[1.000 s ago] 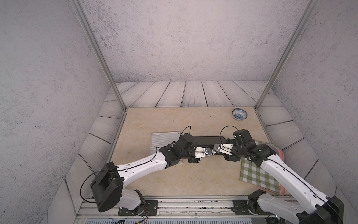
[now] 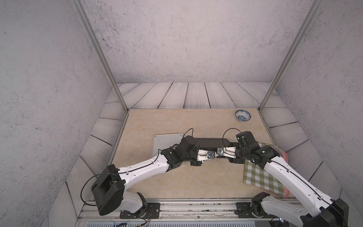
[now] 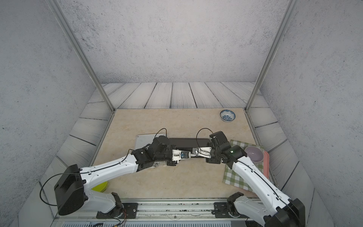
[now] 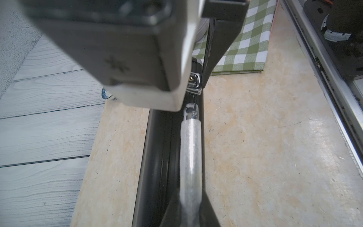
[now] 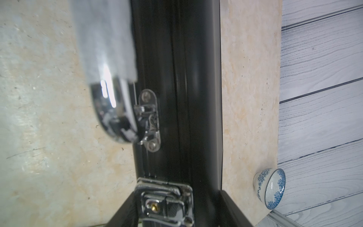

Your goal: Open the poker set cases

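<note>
The black poker case (image 2: pixel 209 143) lies at the table's middle, both arms over it. In the left wrist view my left gripper is shut on the white-sleeved case handle (image 4: pixel 191 151). In the right wrist view my right gripper stands open around a metal latch (image 5: pixel 162 200) on the case's top; the handle's chrome end and its hinge mount (image 5: pixel 149 145) are just beside it. The far side of the case is partly hidden by the wrists.
A blue-patterned bowl (image 2: pixel 242 115) stands at the back right. A green checked cloth (image 2: pixel 261 176) with a bowl (image 3: pixel 254 154) lies at the right, a ribbed white mat (image 2: pixel 166 141) at the left. The front middle table is clear.
Both grippers have shifted very slightly toward the front over the last second; otherwise little has changed.
</note>
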